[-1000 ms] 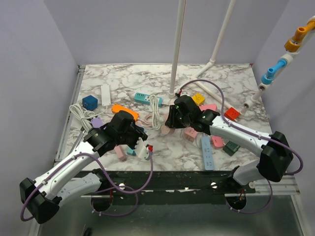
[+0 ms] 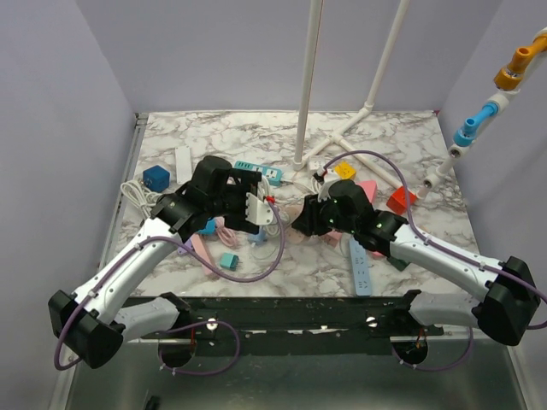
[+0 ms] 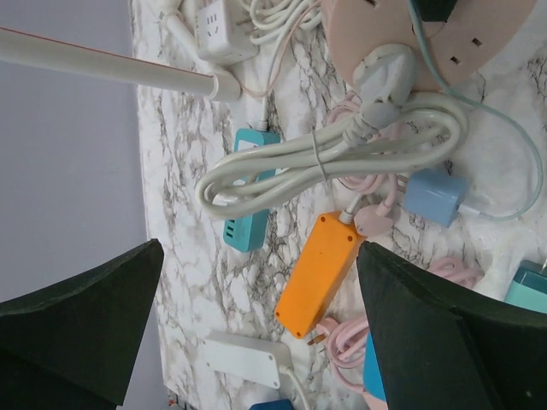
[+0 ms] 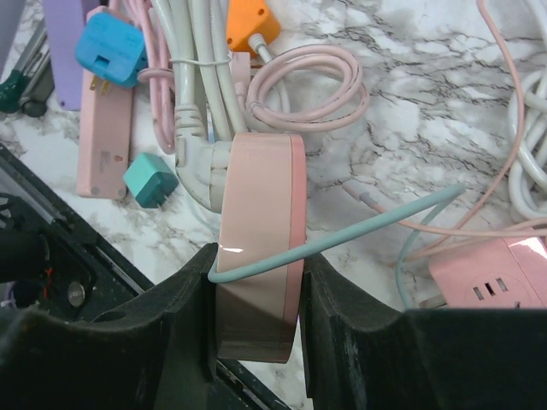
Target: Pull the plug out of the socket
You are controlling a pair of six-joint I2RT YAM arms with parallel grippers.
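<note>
A round pink socket (image 3: 342,34) is clamped by my right gripper, which is shut on its edge and holds it on its side above the table. A whitish plug (image 3: 385,81) sits in the socket's face, its thick cable (image 3: 291,166) tied in a bundle. In the right wrist view the plug (image 4: 197,162) meets the left side of the socket (image 4: 261,188). My left gripper is open, with the cable bundle ahead of its fingers and the plug farther off, touching neither finger. A thin grey-green cord (image 4: 342,235) crosses the socket near my right fingers.
Below lie an orange strip (image 3: 320,273), a teal strip (image 3: 248,226), a white strip (image 3: 244,357) and a blue block (image 3: 434,196). White pipes (image 2: 308,85) rise behind. A pink box (image 4: 491,273) lies near the right gripper. Bare marble shows at the front middle.
My left gripper has moved away from the table's front edge and rightward, up to the cable bundle. The right gripper has shifted slightly right, still holding the socket.
</note>
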